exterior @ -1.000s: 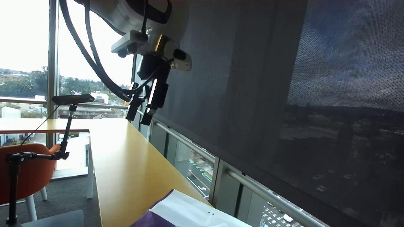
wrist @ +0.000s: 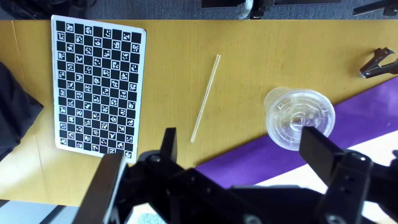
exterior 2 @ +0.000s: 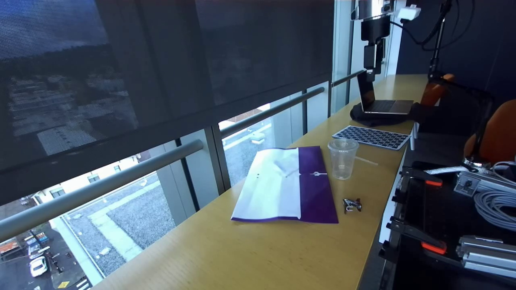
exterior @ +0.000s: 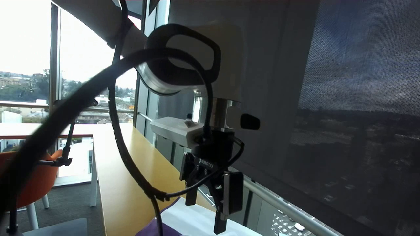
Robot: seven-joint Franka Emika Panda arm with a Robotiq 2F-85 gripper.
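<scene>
My gripper stands open above the table, its two fingers wide apart with nothing between them. Between and beyond the fingertips in the wrist view, a thin clear straw lies on the wood. To its right stands a clear plastic cup, near the right finger in that view and partly over the purple edge of a purple-and-white folder. The cup is upright in the second exterior view, beside the folder. A small black-and-silver clip-like object lies farther right.
A checkered board lies flat left of the straw. Dark cloth is at the far left; a laptop rests on it. Railings and window run along one side of the table, whose near end is clear.
In exterior view 1 my arm has come closer to the camera, moving right and down.
</scene>
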